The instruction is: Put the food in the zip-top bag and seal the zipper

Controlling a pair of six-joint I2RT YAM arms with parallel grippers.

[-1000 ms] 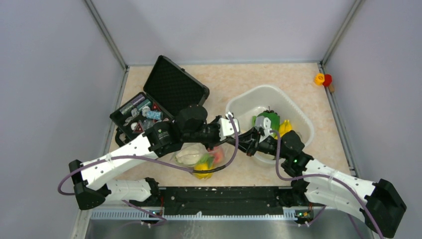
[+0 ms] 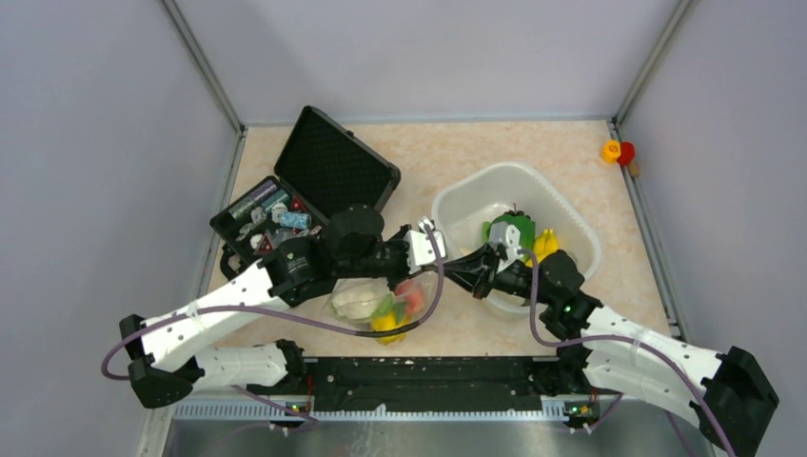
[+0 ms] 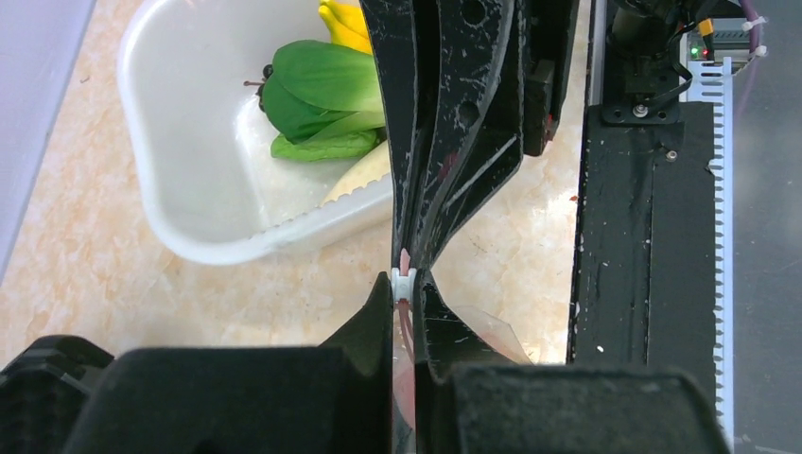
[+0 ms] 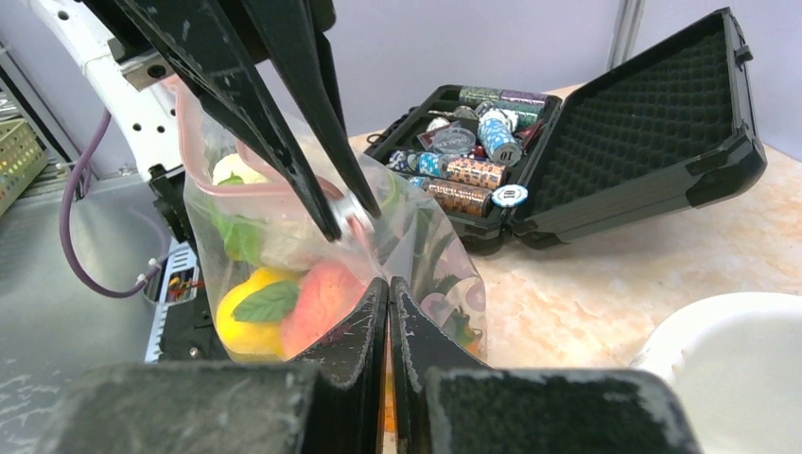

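A clear zip top bag [image 4: 440, 284] with a pink zipper edge [image 4: 232, 189] holds a peach [image 4: 326, 303], a yellow fruit [image 4: 251, 293] and other food. Its two pink rails stand apart on the far side of my left gripper. A white zipper slider [image 3: 404, 284] sits between the fingertips of my left gripper, which is shut on it. Close beside it, my right gripper is shut at the pink strip's end, whose thin tip shows between its fingers in the left wrist view. From above, the arms cover part of the bag [image 2: 362, 303].
A white bin [image 2: 457, 200] at the right holds a green pepper, leafy greens and yellow food. An open black case [image 2: 338, 162] stands at the back left. Toy pieces [image 2: 612, 150] lie by the right wall. Bare table shows between case and bin.
My left gripper has shifted a little to the left in the top view, away from the right gripper. The right arm looks nearly still.
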